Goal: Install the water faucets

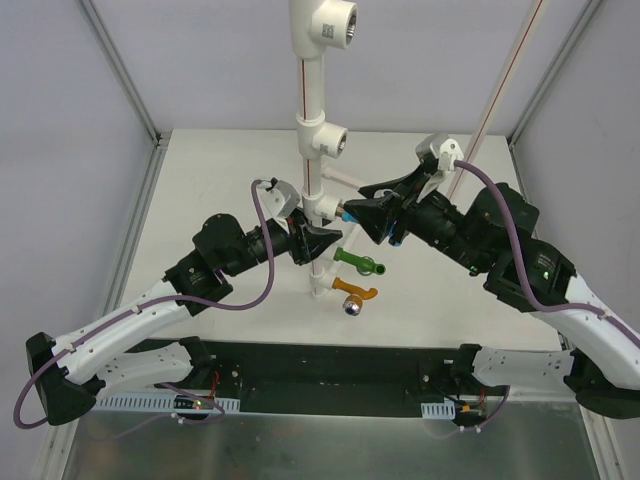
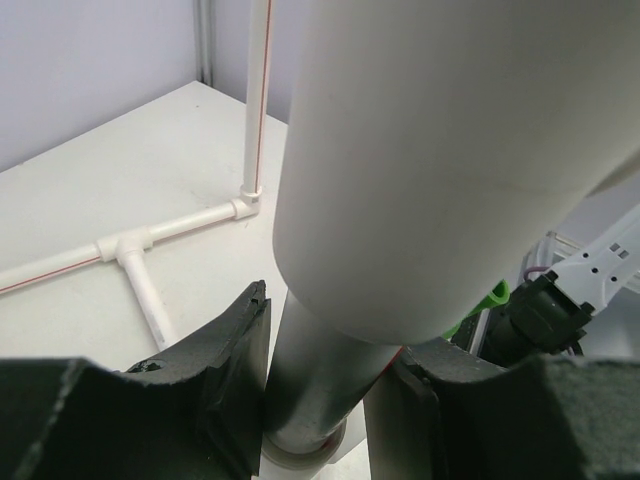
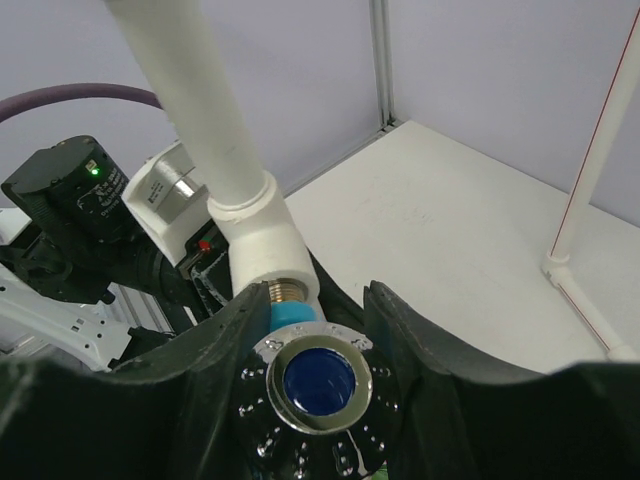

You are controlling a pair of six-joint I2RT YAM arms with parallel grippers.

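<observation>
In the left wrist view my left gripper is shut around the upright white pipe [image 2: 325, 365], just under a wider fitting [image 2: 400, 180]. My right gripper is shut on the blue faucet [image 3: 291, 313], whose chrome end [image 3: 322, 384] with a blue inside faces the camera. Between the faucet and the white side outlet [image 3: 268, 250] some brass thread [image 3: 288, 290] shows; how deep it sits is hidden. Seen from above, a bit of blue [image 1: 348, 214] shows between the right fingers and that outlet.
Below on the same pipe, a green faucet [image 1: 360, 261] and an orange faucet [image 1: 355, 290] stick out to the right. Higher up are two empty outlets [image 1: 337, 141] [image 1: 347, 25]. Bare white board [image 1: 220, 165] lies left of the pipe.
</observation>
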